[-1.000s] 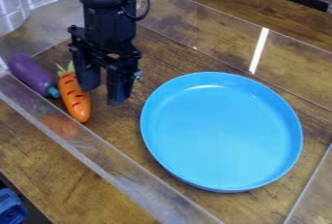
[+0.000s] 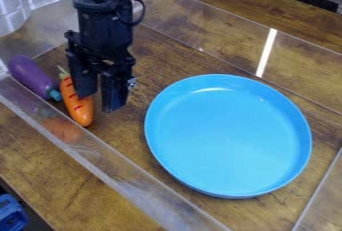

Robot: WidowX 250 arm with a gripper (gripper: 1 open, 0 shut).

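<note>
The black gripper [image 2: 96,85] reaches down from the top over the wooden floor. Its lower end is beside an orange carrot [image 2: 79,105], partly covering the carrot's top. I cannot tell whether the fingers are open or shut, or touching the carrot. A purple eggplant [image 2: 30,73] lies to the left of the carrot.
A large blue plate [image 2: 227,135] fills the right middle. Clear walls run along the lower left and the edges. A blue object [image 2: 10,215] sits in the bottom left corner. The wood behind the plate is clear.
The gripper has shifted slightly to the left, toward the carrot, covering more of its top. The plate and eggplant have not visibly moved.
</note>
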